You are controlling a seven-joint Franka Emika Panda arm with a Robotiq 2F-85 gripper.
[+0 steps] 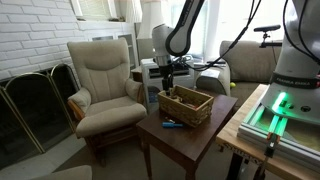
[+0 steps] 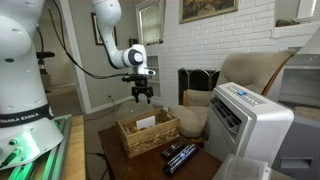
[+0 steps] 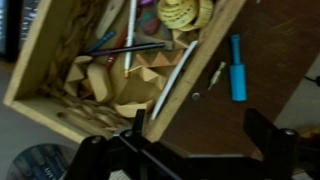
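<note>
A woven basket (image 1: 205, 119) stands on the dark table, holding mixed small items. My gripper (image 1: 167, 80) hangs above its far left side, apart from it, and in the wrist view the gripper is open with nothing between its fingers. Under that gap runs the basket's rim, with a white card standing on edge along its inner side. Pencils, wooden pieces and a yellow woven item (image 3: 178, 12) show inside. Outside the basket, a blue cylindrical object (image 3: 237, 72) and a small brass-coloured piece (image 3: 217, 74) lie on the table.
Two dark remote controls lie on the table beside the basket. Past the table stand a beige armchair (image 1: 105, 85) and a white box-shaped appliance (image 2: 235, 120). Bare table (image 1: 177, 138) shows in front of the basket.
</note>
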